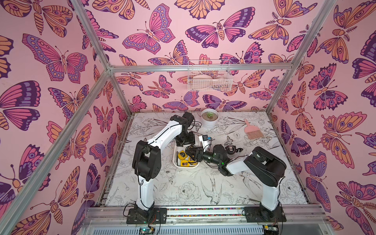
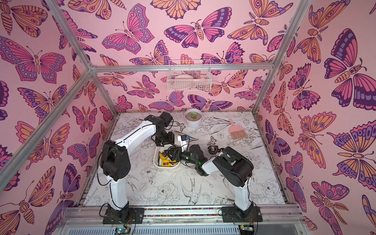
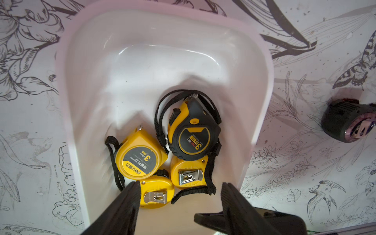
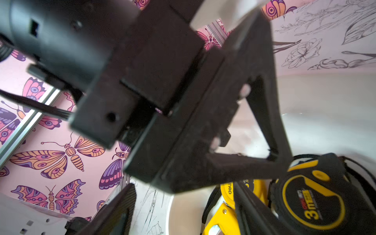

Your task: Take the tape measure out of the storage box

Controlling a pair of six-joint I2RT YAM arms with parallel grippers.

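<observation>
A white storage box (image 3: 137, 66) holds several tape measures: a yellow round-labelled one (image 3: 137, 156), a black-and-yellow one (image 3: 194, 131), and two smaller yellow ones (image 3: 156, 192) with metal clips below them. My left gripper hangs over the box with its fingers apart and nothing between them. From the right, my right gripper reaches in low over the box, its fingers also apart. In the right wrist view, one right finger hides part of the yellow measures, and the black-and-yellow measure (image 4: 313, 199) lies beside it. I see no measure held.
Outside the box, to its right, lies a black round object (image 3: 346, 121). A white plant pot (image 1: 209, 118) stands behind the box, and a pink hand brush (image 1: 253, 131) lies at the back right. The two grippers are very close together. Front table surface is clear.
</observation>
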